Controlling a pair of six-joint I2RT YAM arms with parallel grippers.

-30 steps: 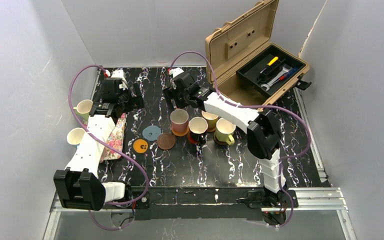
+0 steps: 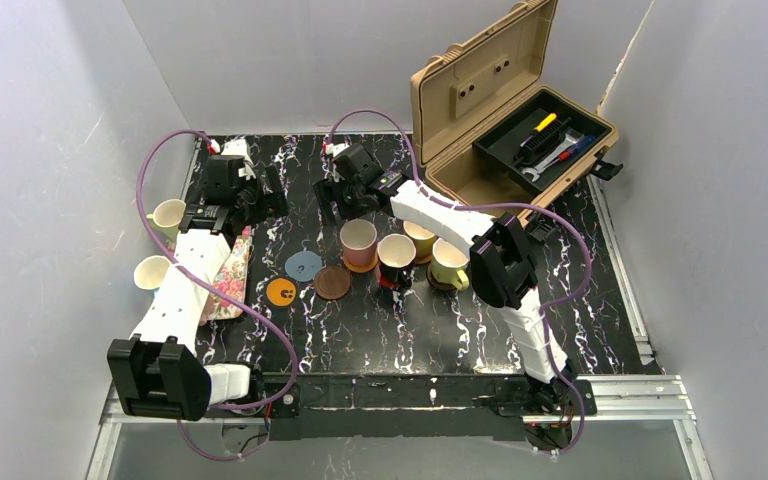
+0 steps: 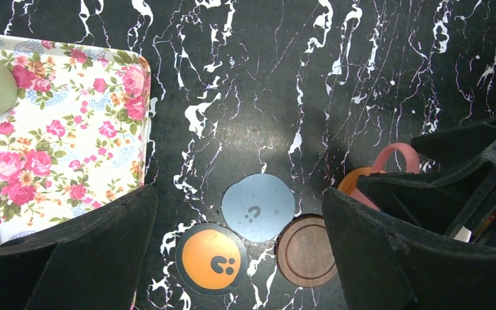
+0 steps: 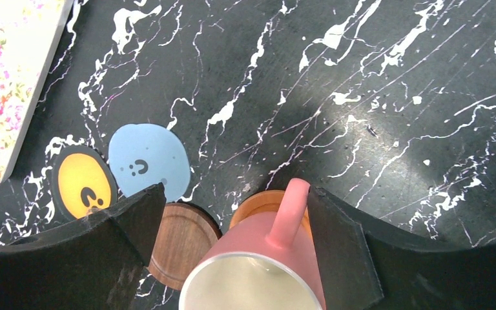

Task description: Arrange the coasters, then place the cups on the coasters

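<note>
A pink cup (image 2: pixel 358 240) stands upright on an orange coaster (image 2: pixel 361 266), its handle (image 4: pixel 290 212) pointing away from the table's front. Just behind it hovers my right gripper (image 2: pixel 324 200), open and empty; in the right wrist view the handle shows close to the right finger (image 4: pixel 345 248). Three coasters without cups lie to the left: blue (image 2: pixel 303 266), brown (image 2: pixel 332 282) and a dark-rimmed yellow-orange one (image 2: pixel 281 291). My left gripper (image 2: pixel 276 192) hangs open over the left side, nothing between its fingers.
Right of the pink cup stand a black-and-white cup (image 2: pixel 396 252), a cream cup (image 2: pixel 420 238) and a yellow-green cup (image 2: pixel 450 263). A floral tray (image 3: pixel 77 129) with two cups lies at left. The open tan case (image 2: pixel 480 180) fills the back right.
My right gripper has shifted slightly to the left and a little toward the front, staying open. The left arm and the cups have not moved.
</note>
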